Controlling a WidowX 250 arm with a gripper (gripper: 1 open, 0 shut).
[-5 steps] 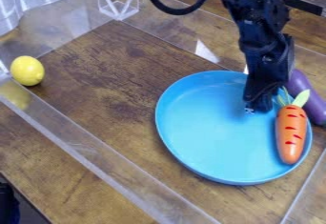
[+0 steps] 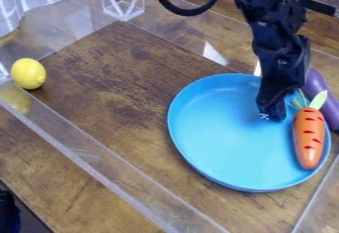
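Note:
My black gripper (image 2: pixel 276 102) hangs over the back right of a blue plate (image 2: pixel 225 138), its tips low at the rim. The dark fingers are hard to make out, but I see nothing clearly held. An orange toy carrot (image 2: pixel 308 138) with green top lies on the plate's right side. A purple eggplant (image 2: pixel 326 111) lies just beyond it at the right, partly hidden by the arm and carrot.
A yellow lemon (image 2: pixel 28 73) lies at the far left. The wooden table (image 2: pixel 106 118) is bare between lemon and plate. Clear plastic walls border the left and back.
Since a second ago the plate and carrot have shifted slightly to the right. Over the last second little has visibly changed.

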